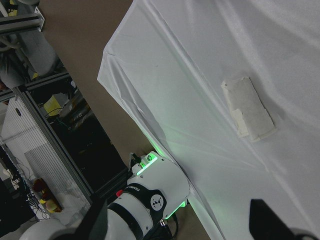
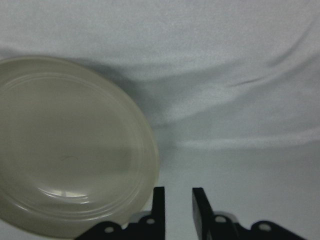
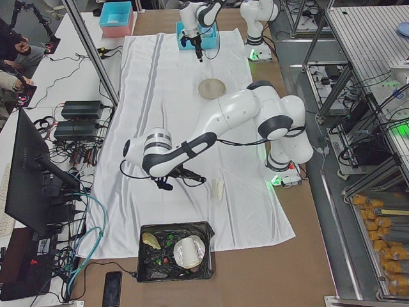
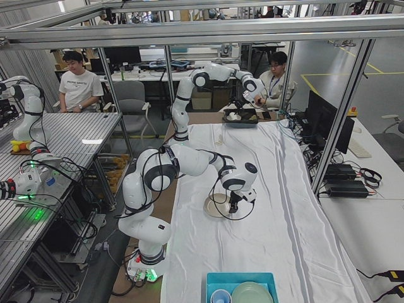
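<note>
A beige plate (image 3: 211, 88) (image 2: 70, 140) lies on the white cloth (image 3: 166, 77). My right gripper (image 3: 197, 52) (image 4: 233, 205) is open and empty, beside the plate's rim in its wrist view. My left gripper (image 3: 182, 180) is open, its fingers wide apart at the bottom of the left wrist view, above the cloth near a folded white napkin or cloth strip (image 3: 217, 189) (image 1: 250, 110). Nothing shows between its fingers.
A black lined tray (image 3: 147, 262) with a white container and scraps stands at one end. A blue bin (image 4: 239, 278) with dishes is at the other. A monitor and cables line one side. Much of the cloth is clear.
</note>
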